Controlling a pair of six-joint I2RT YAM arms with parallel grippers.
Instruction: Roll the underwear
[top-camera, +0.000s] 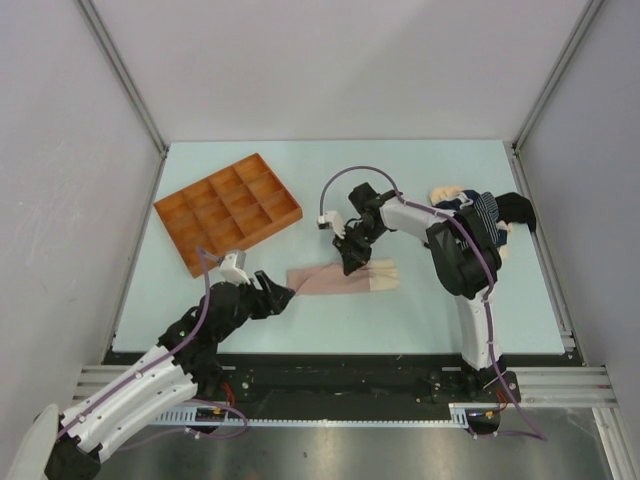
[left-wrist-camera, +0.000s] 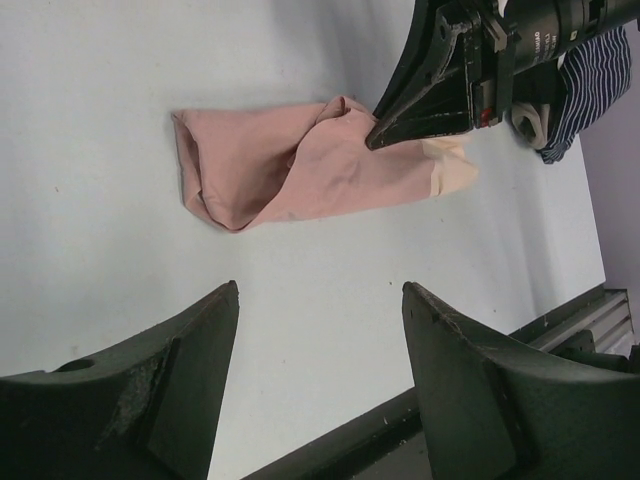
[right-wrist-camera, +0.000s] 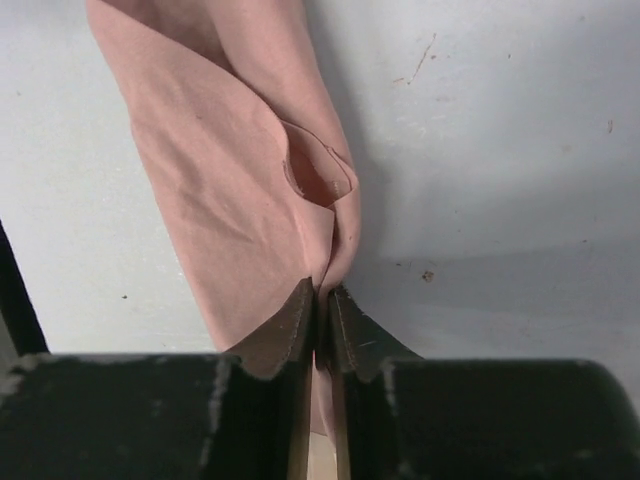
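Observation:
The pink underwear (top-camera: 330, 280) lies as a rumpled strip on the table, its pale band at the right end. My right gripper (top-camera: 350, 262) is down on it; in the right wrist view its fingertips (right-wrist-camera: 300, 330) meet close together on a folded edge of the fabric (right-wrist-camera: 230, 180). How firmly they hold it cannot be seen. My left gripper hangs lower left of the underwear, fingers apart, with bare table between them.
An orange divided box (top-camera: 228, 210) sits at the back left. A pile of striped and dark clothes (top-camera: 490, 210) lies at the right. The table's back middle is free.

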